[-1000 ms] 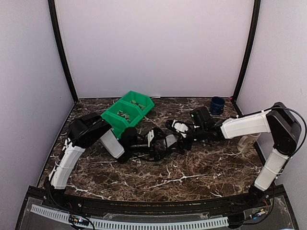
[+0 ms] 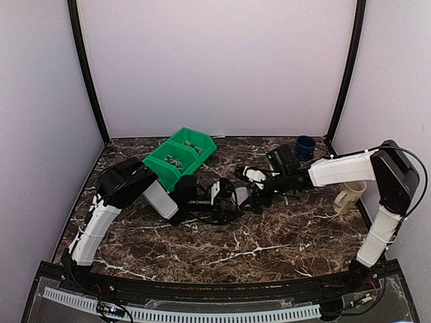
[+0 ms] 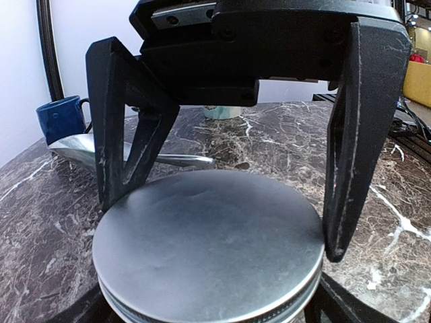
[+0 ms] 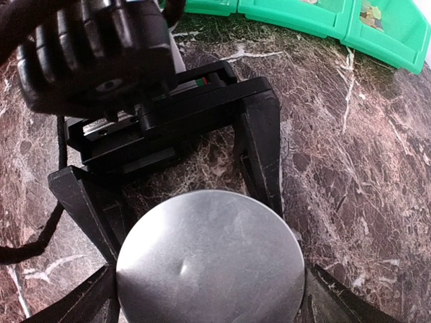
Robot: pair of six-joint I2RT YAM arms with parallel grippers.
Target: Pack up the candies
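Note:
A round container with a silver lid (image 3: 209, 242) stands between my two grippers; in the top view its pale top (image 2: 241, 195) shows partly. My left gripper (image 2: 227, 200) comes from the left and my right gripper (image 2: 252, 191) from the right, both open wide with fingers around the container. In the left wrist view the right gripper's fingers (image 3: 347, 148) flank the lid closely. The right wrist view has the left gripper's fingers (image 4: 262, 148) beside it. The container's lower body is hidden. A green tray (image 2: 190, 160) holds small candies in its compartments.
A metal scoop (image 3: 77, 145) lies on the marble table beyond the container. The blue mug (image 2: 305, 148) stands at the back right, and a cream mug (image 2: 349, 196) is near the right wall under the right arm. The front of the table is clear.
Both grippers have shifted only slightly around the container. The right arm has moved a little, showing more of the cream mug. The tray stays put.

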